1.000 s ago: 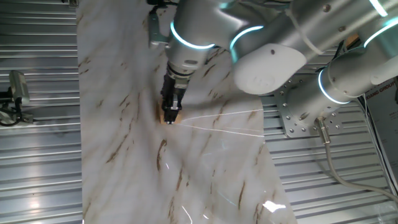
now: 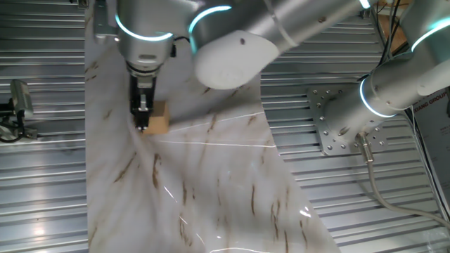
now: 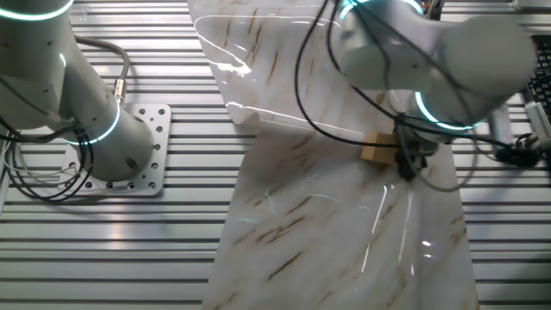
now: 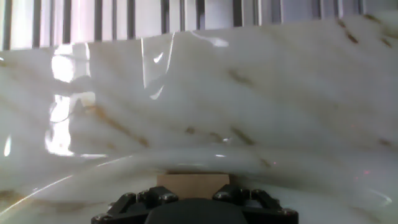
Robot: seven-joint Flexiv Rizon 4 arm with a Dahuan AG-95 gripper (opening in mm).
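A small tan block point(image 2: 157, 118) is on the marble-patterned sheet point(image 2: 211, 183). My gripper point(image 2: 143, 126) is low over the sheet, right up against the block's left side in exterior view 1. From the opposite side, in exterior view 2, the block point(image 3: 379, 148) shows just left of the gripper point(image 3: 408, 164). At the bottom of the wrist view, the dark fingers of my gripper stand apart, and part of the block point(image 4: 193, 185) shows in and beyond the gap. Whether the fingers grip it is hidden.
Under the sheet is a ribbed metal table point(image 2: 42, 183), bare on both sides. The sheet is bunched in a fold near the gripper. The arm's base plate point(image 2: 327, 130) is bolted on the right, and a small device point(image 2: 21, 102) stands at the left edge. Loose cables point(image 3: 301, 86) hang around the arm.
In exterior view 1 the gripper has moved left, with the block shifting left too. More of the block now shows to the gripper's right. The sheet's right edge has also slid left.
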